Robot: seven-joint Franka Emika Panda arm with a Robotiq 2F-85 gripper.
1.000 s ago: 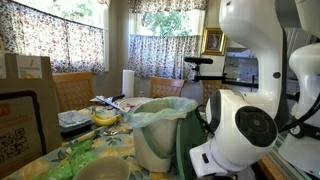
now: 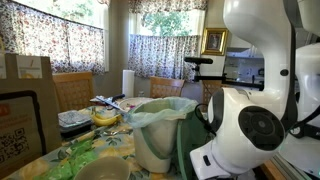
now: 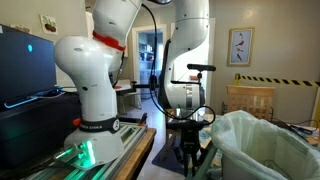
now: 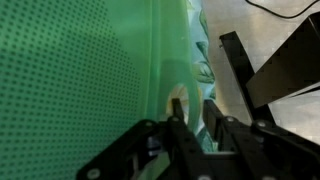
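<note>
In the wrist view, my gripper has its dark fingertips part open, one on each side of the edge of a green mesh-like sheet [image 4: 80, 90]. A small pale patch shows between the fingers; whether they touch anything is unclear. Exterior view 2 has the gripper [image 3: 186, 155] low, pointing down beside the bin. A light bin with a loose liner [image 2: 165, 110] stands on the table in exterior view 1, and a dark green piece [image 2: 190, 140] hangs at its right side. My white arm [image 2: 245, 120] hides the fingers there.
A beige bowl [image 2: 104, 169] sits in front of the bin. A cardboard box [image 2: 22, 120], green packets [image 2: 80, 155] and a yellow item [image 2: 105, 119] occupy the left of the table. Beside the fingers in the wrist view stands a dark post [image 4: 285, 65].
In exterior view 1, the arm's lower end has shifted slightly down and to the right. The bin and the table items have stayed put.
</note>
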